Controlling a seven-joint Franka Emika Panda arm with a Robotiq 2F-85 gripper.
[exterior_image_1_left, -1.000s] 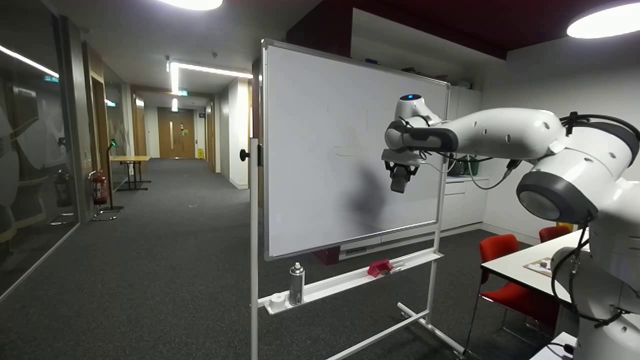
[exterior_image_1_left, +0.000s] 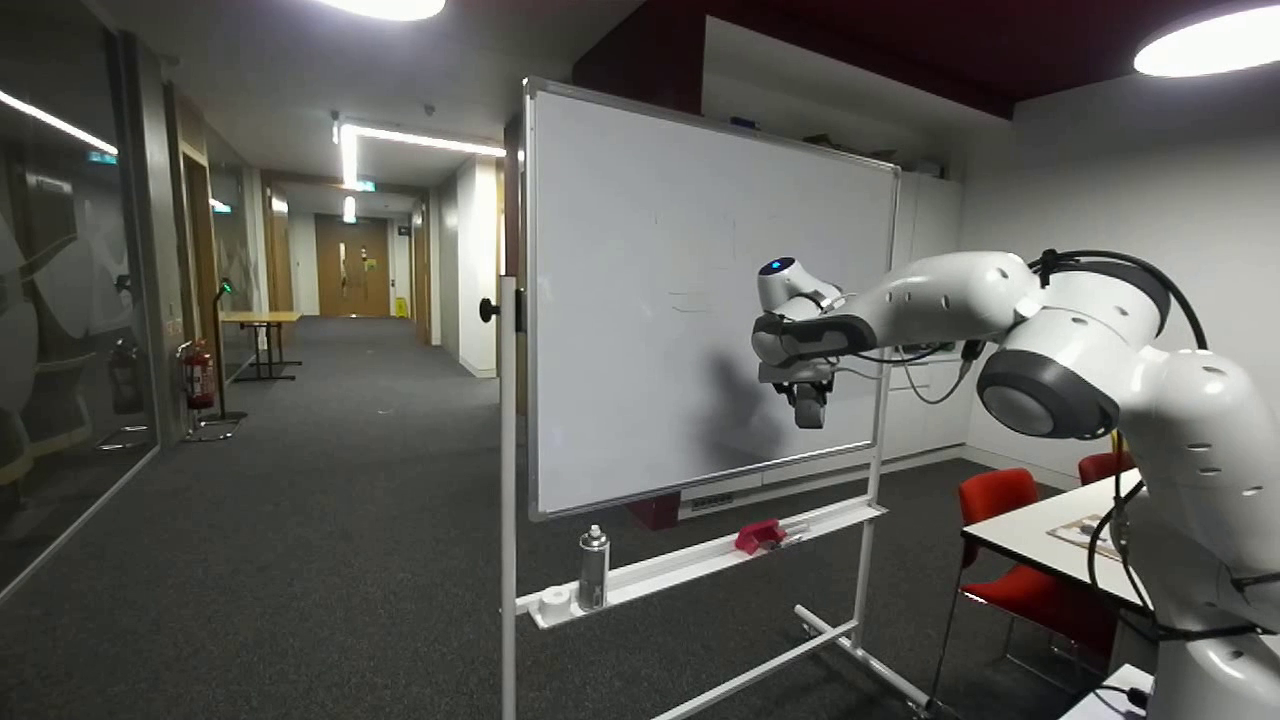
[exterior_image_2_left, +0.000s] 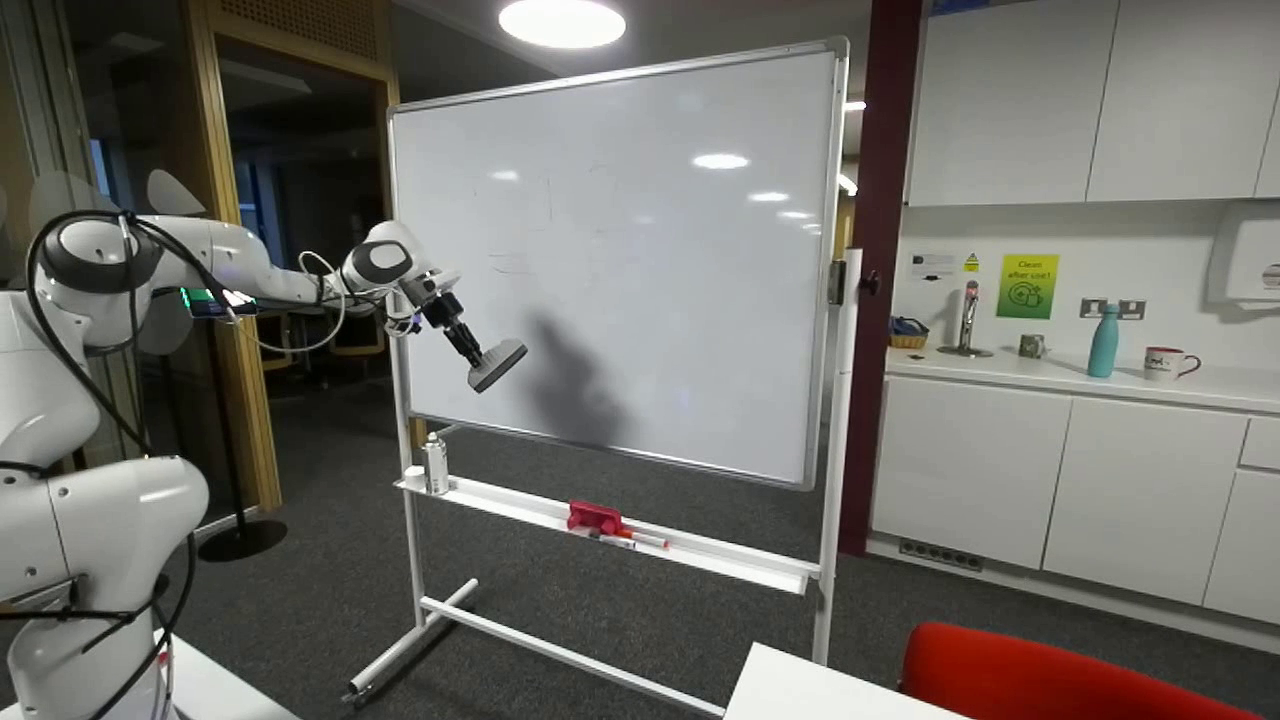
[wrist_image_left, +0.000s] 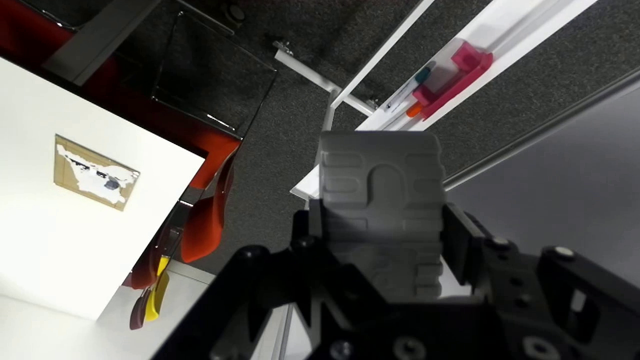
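Note:
My gripper is shut on a grey whiteboard eraser (wrist_image_left: 381, 180), one finger on either side of it. In the second exterior view the eraser (exterior_image_2_left: 497, 365) hangs tilted, apart from the whiteboard (exterior_image_2_left: 672, 276), with its shadow falling on the board. Faint thin marks show on the upper left of the board there. From the first exterior view, the gripper (exterior_image_1_left: 806, 390) stands in front of the board's lower right part with the eraser (exterior_image_1_left: 811, 410) pointing down.
Below the board runs a white tray (exterior_image_2_left: 720, 556) holding a red holder (exterior_image_2_left: 595, 517), several markers and a spray can (exterior_image_2_left: 435, 464). A white table (wrist_image_left: 72, 240) and red chairs (exterior_image_1_left: 999, 492) stand nearby. Open floor lies left of the board.
The arm has swung left in the first exterior view and its gripper has come lower, the eraser still in it. The wrist has turned somewhat. The board and tray items have not moved.

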